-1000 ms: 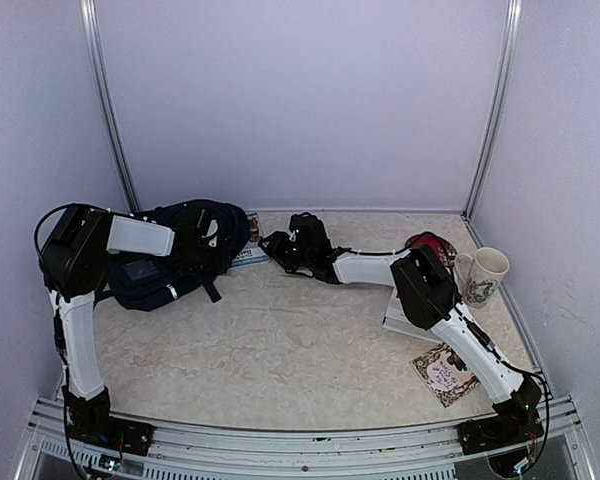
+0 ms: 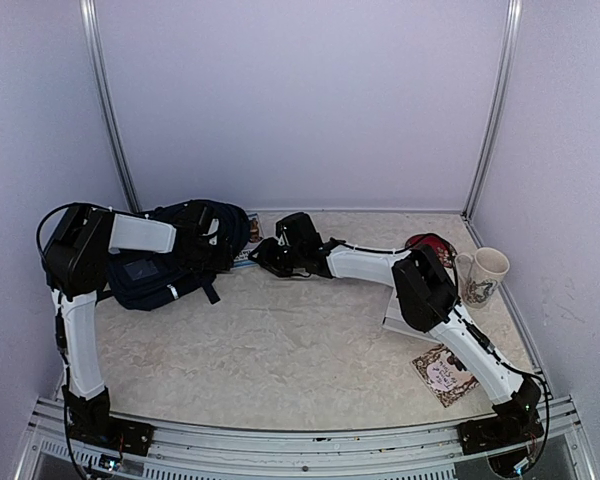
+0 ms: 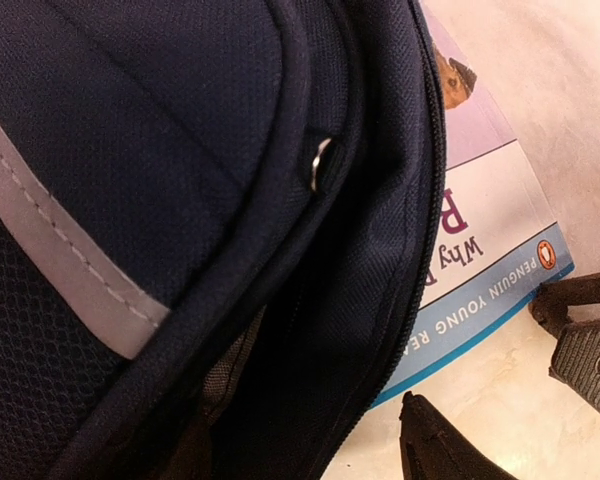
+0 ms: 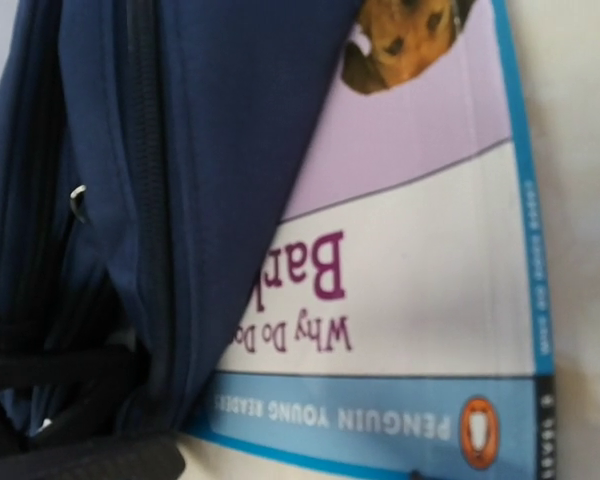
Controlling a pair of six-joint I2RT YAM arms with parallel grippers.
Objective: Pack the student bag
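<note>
A navy backpack (image 2: 145, 290) (image 3: 130, 150) (image 4: 200, 150) lies at the back left, overlapping a picture book (image 2: 248, 250) (image 3: 490, 200) (image 4: 400, 300) with a dog's face on its cover. My left gripper (image 2: 212, 255) is over the backpack's right part; in its own view the fingertips sit low beside the zipped edge, apart, partly open. My right gripper (image 2: 270, 255) is just right of the book. In the right wrist view its dark fingers reach in at the lower left over the bag's edge; whether anything is between them is unclear.
At the right stand a white mug (image 2: 485, 275), a red item (image 2: 430, 243) and a white box (image 2: 398, 320), partly behind my right arm. A patterned booklet (image 2: 440, 375) lies at the front right. The middle of the table is clear.
My right gripper has shifted slightly left and down in the top view, toward the book and bag. The left arm has moved only slightly.
</note>
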